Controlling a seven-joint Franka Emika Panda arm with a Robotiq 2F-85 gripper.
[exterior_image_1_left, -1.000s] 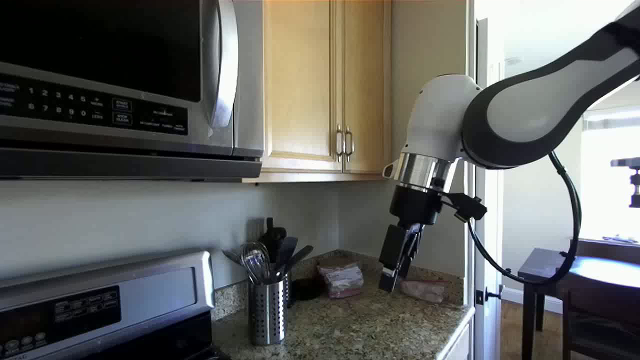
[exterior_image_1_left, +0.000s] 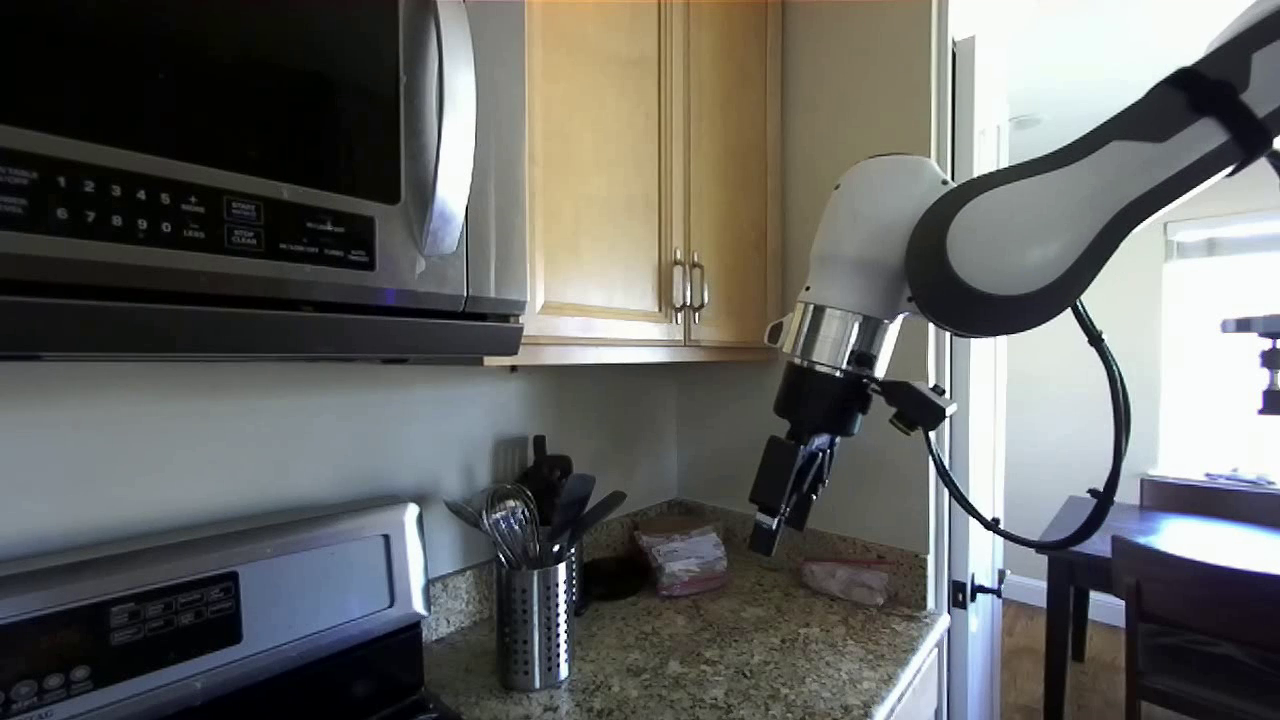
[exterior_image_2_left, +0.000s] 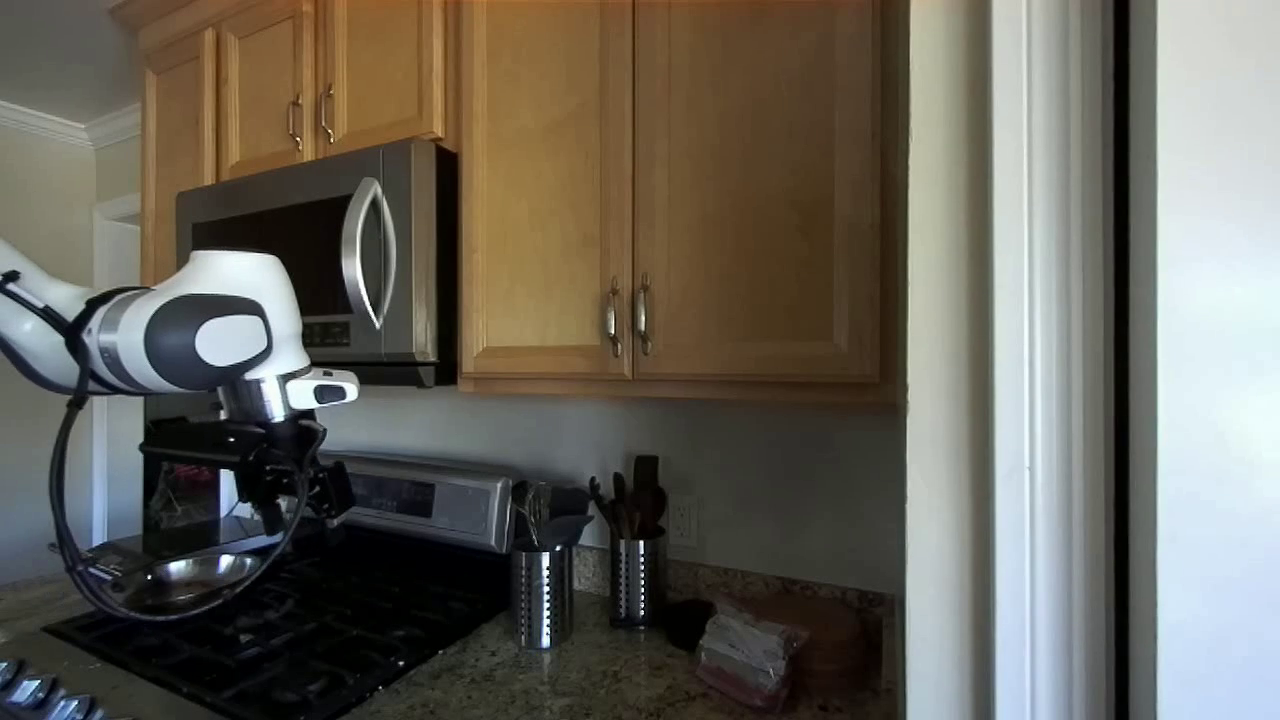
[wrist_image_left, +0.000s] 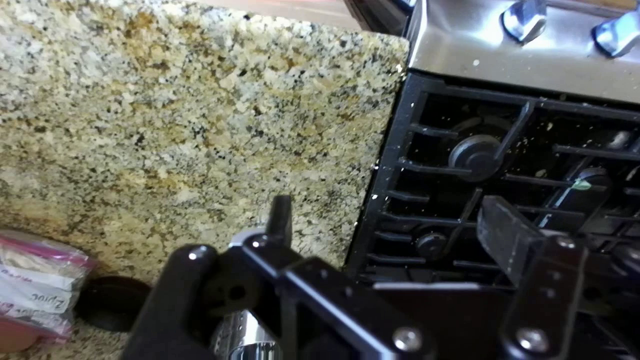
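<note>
My gripper stands open, its two fingers wide apart with nothing between them. In the wrist view it hangs over the edge between the granite counter (wrist_image_left: 198, 132) and the black stove grates (wrist_image_left: 441, 171). From exterior view 1 the gripper (exterior_image_1_left: 774, 528) appears high above the counter, tilted, to the right of the utensil holder (exterior_image_1_left: 535, 630). A perforated steel holder (exterior_image_2_left: 542, 600) with whisk and spatulas shows in exterior view 2, with a second utensil holder (exterior_image_2_left: 637, 582) beside it.
A labelled plastic bag (wrist_image_left: 39, 282) lies beside a dark round dish (wrist_image_left: 114, 303). Another bag (exterior_image_1_left: 847, 581) rests near the counter's right end. A shiny metal pan (exterior_image_2_left: 198, 578) is on the stove side. Overhead are the microwave (exterior_image_2_left: 414, 258) and shut cabinets (exterior_image_2_left: 546, 180). Mid-counter is clear.
In exterior view 1 the arm and gripper have shifted slightly left, and the gripper's tip is a little higher. The counter objects have not moved.
</note>
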